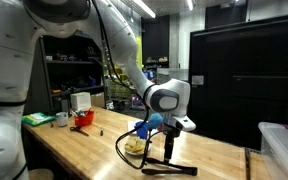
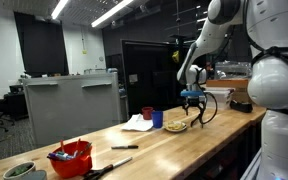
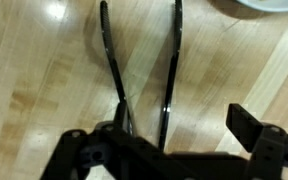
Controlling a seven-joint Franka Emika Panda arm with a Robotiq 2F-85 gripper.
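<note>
Black tongs [image 1: 171,168] lie on the wooden table toward its near side. In the wrist view, the two slim arms of the tongs [image 3: 170,75] run lengthwise, spread a little apart. Above the table, my gripper points down with its fingers wide apart and nothing held between them. The lower ends of the tongs' arms reach toward the gap between the fingers, nearer the left one. In the second exterior view the gripper [image 2: 194,101] hangs over the table's right part, close to a plate of yellow items [image 2: 175,127].
A blue cup [image 2: 157,119] and a red container [image 2: 147,113] stand behind the plate. Farther along the table are a red basket [image 2: 71,160] and dark-handled tools [image 2: 109,168]. A pale rounded rim [image 3: 272,4] shows at the wrist view's top right.
</note>
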